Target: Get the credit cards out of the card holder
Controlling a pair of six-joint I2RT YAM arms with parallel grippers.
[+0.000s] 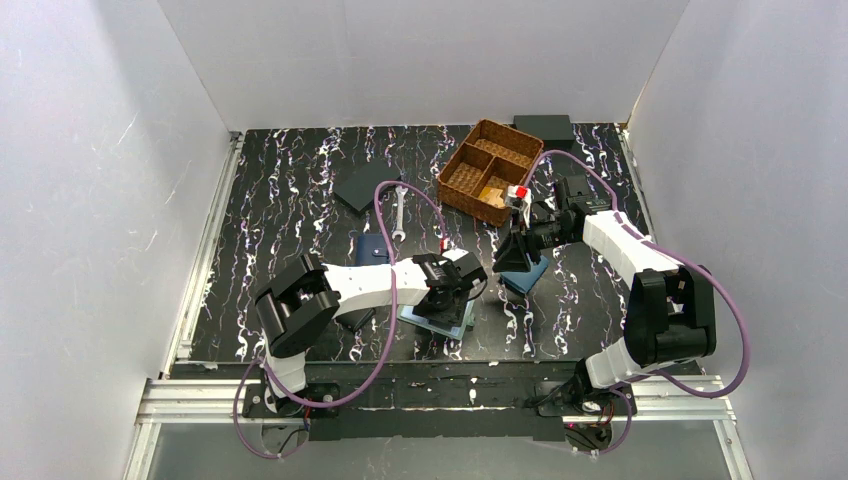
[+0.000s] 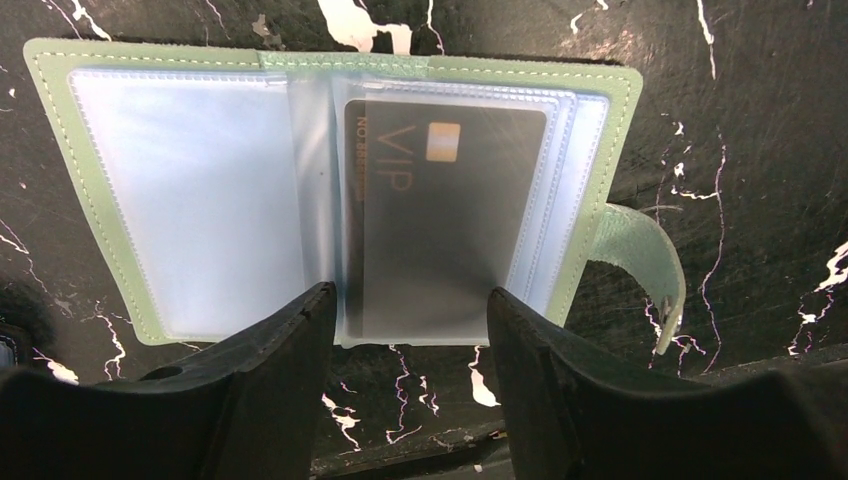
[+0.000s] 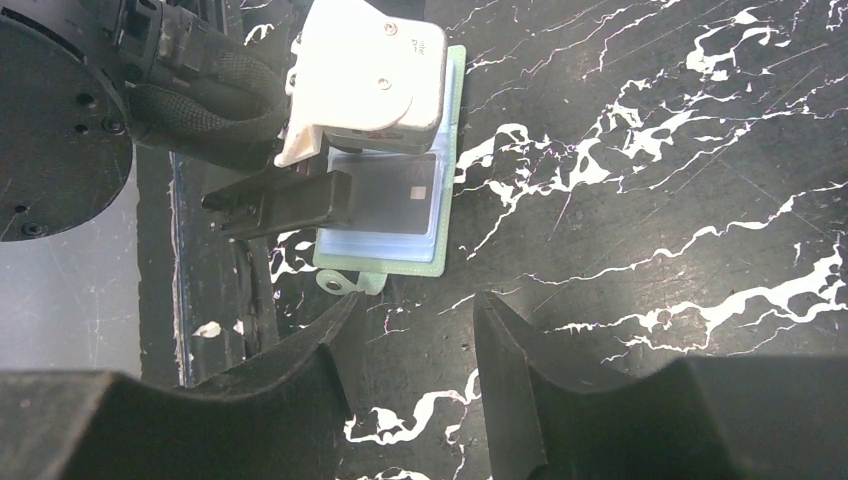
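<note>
An open green card holder (image 2: 200, 200) with clear sleeves lies at the front middle of the table, its strap out to one side. Its right-hand sleeves hold a dark grey VIP card (image 2: 430, 230). My left gripper is directly over that card, part open, a fingertip on either side of it, low at the sleeves' lower part. Whether the fingertips touch it is unclear. My right gripper stands open above bare table to the right of the holder, nothing between its fingers.
A divided wicker basket (image 1: 470, 175) and a dark box (image 1: 543, 128) stand at the back right. A wrench (image 1: 399, 212), a dark board (image 1: 362, 185) and a navy case (image 1: 370, 250) lie left of centre. A blue item (image 1: 525, 280) sits under my right arm.
</note>
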